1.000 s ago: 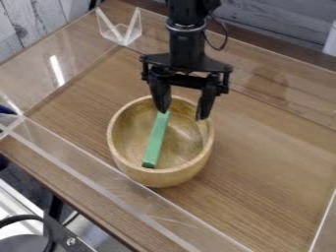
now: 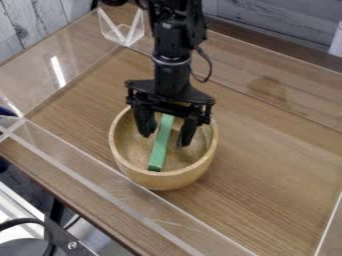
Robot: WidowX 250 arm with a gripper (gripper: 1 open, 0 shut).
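A wide tan bowl [image 2: 183,174] sits on the wooden table, with a long green object [image 2: 159,148] lying inside, tilted from upper middle to lower left. My black gripper [image 2: 166,125] is lowered into the top of the bowl, its two fingers spread open on either side of the green object's upper part. Whether either finger touches the object I cannot tell.
A clear plastic holder [image 2: 122,25] stands at the back left. The wooden table [image 2: 267,120] is clear to the right and left of the bowl. Black cables lie at the lower left corner.
The gripper has come down and toward the front left, from above the bowl's back to around the upper part of the green object.
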